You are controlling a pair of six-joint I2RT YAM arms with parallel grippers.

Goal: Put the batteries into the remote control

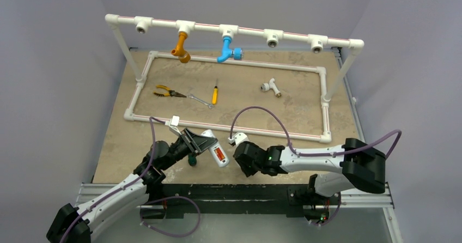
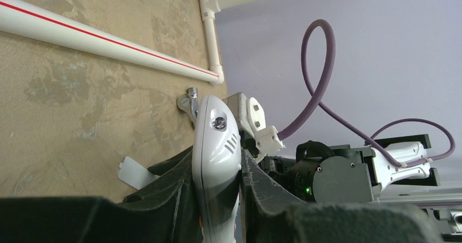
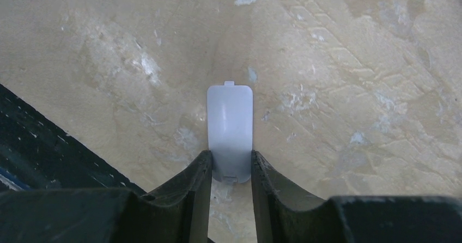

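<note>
My left gripper (image 1: 202, 143) is shut on the white remote control (image 1: 217, 151), battery bay open, with red batteries showing in the top view; the left wrist view shows the remote's end (image 2: 217, 145) between the fingers. The grey-white battery cover (image 3: 230, 120) lies flat on the board. My right gripper is low over the cover, its fingertips at both sides of the cover's lower end; whether they grip it I cannot tell.
A white pipe frame (image 1: 229, 128) lies behind both grippers, holding pliers (image 1: 169, 92), a wrench, a yellow screwdriver and a pipe fitting. A green-handled tool (image 1: 192, 160) lies beside the left gripper. The board's dark front edge is close.
</note>
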